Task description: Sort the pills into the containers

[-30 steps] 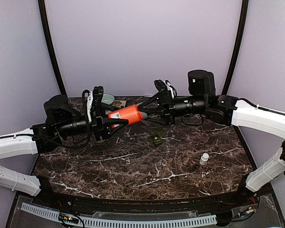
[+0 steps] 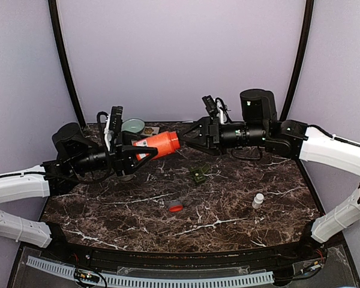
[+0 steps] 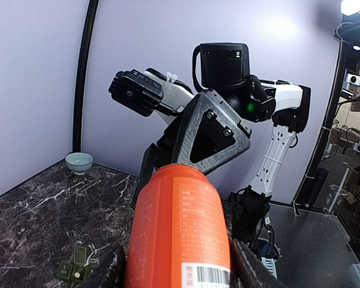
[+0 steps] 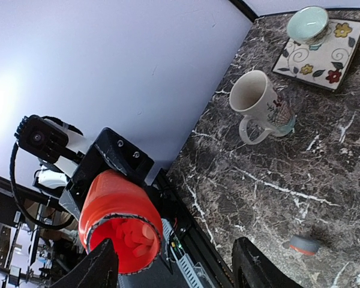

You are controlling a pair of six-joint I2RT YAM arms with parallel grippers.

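My left gripper (image 2: 138,153) is shut on an orange pill bottle (image 2: 159,144), held tilted above the table. Its mouth is uncapped in the right wrist view, and reddish pills (image 4: 138,239) show inside. My right gripper (image 2: 188,137) stands part open close to that mouth, with nothing between its fingers. On the table below lies a cap (image 2: 176,207), grey on the outside with a red inner face. A small green pill box (image 2: 198,175) rests near mid-table, its inside too small to read. The white bottle (image 2: 258,201) stands at the right.
A white mug (image 4: 255,99), a pale green bowl (image 4: 307,24) and a flowered tile (image 4: 321,57) are grouped at the back left of the table. The marble surface (image 2: 126,210) is bare at the front and left.
The grey cap was on the bottle's mouth, by my right gripper, about a second ago; now it lies on the table below and the bottle is open. Both arms have shifted only slightly.
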